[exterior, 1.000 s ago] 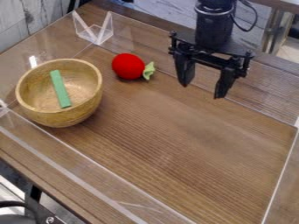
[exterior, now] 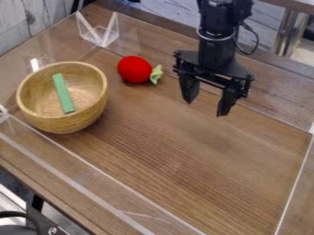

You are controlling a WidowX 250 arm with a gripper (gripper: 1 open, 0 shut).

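Note:
The black robot gripper [exterior: 207, 103] hangs from the top over the right half of the wooden table [exterior: 172, 174], its two fingers spread apart with nothing visible between them. To its left lies a red strawberry-like toy [exterior: 135, 68] with a green top, apart from the gripper. At the left stands a wooden bowl [exterior: 86, 110] with a green bar [exterior: 62, 102] in it.
A clear plastic holder [exterior: 95, 27] stands at the back left. The table's front and right are bare. A black cable [exterior: 15, 216] shows at the lower left corner.
The gripper has moved slightly to the left and toward the front of the view. The toy, bowl and green bar have not moved.

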